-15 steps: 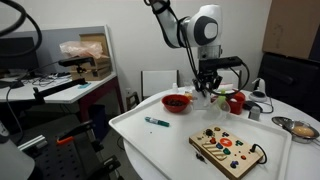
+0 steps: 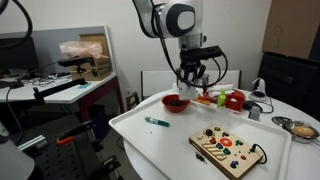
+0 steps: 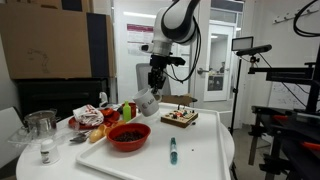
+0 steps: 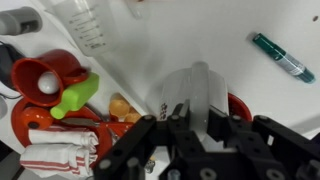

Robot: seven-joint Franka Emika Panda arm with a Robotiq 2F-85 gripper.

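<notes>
My gripper (image 3: 157,86) is shut on the handle of a whitish, see-through cup (image 3: 147,103), held above the table and tilted. In exterior view 1 the cup (image 2: 188,92) appears just above and to the right of the red bowl (image 2: 170,107). Exterior view 2 shows dark contents in that bowl (image 3: 127,145). From the wrist, the cup's pale handle (image 4: 200,90) runs between the fingers, while the bowl's red rim (image 4: 240,108) is mostly hidden behind cup and gripper. What the cup contains cannot be made out.
A teal marker (image 3: 173,157) lies on the white table. A wooden board with small pieces (image 2: 225,152) sits at the right. Near the bowl stand a red mug (image 4: 65,68), a green bottle (image 4: 75,95) and a clear graduated cup (image 4: 90,25). The table's front is largely clear.
In exterior view 1, the arm has moved left, carrying the cup from right of the red bowl to close above its right side. The bowl, board and marker have stayed put.
</notes>
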